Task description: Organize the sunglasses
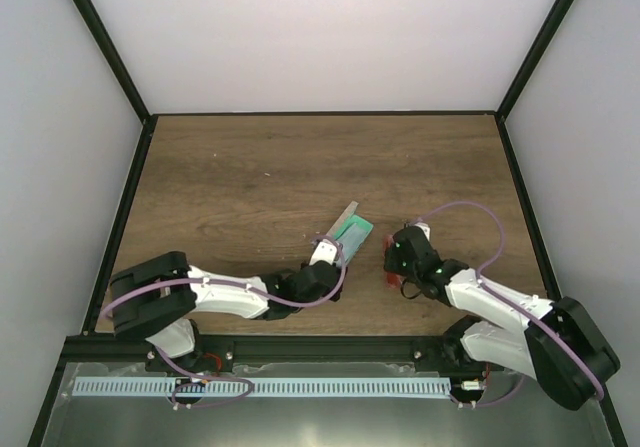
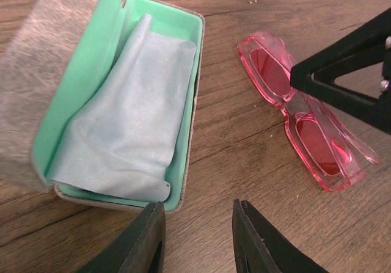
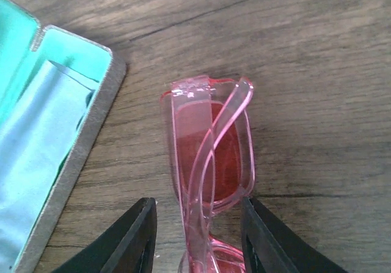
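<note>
An open case [image 1: 354, 231] with a mint lining and a pale blue cloth [image 2: 125, 120] inside lies on the table, its lid [image 2: 46, 59] raised on the left. Pink sunglasses [image 2: 321, 148] with folded temples lie right of the case. My left gripper is just in front of the case's near edge, part open with nothing visible between its fingers. My right gripper hangs open over the sunglasses, its fingers either side of the temples in the right wrist view; it also reaches over them in the left wrist view.
The wooden table [image 1: 230, 177] is clear behind and to the left of the case, inside a black frame with white walls. Both arms occupy the front part of the table.
</note>
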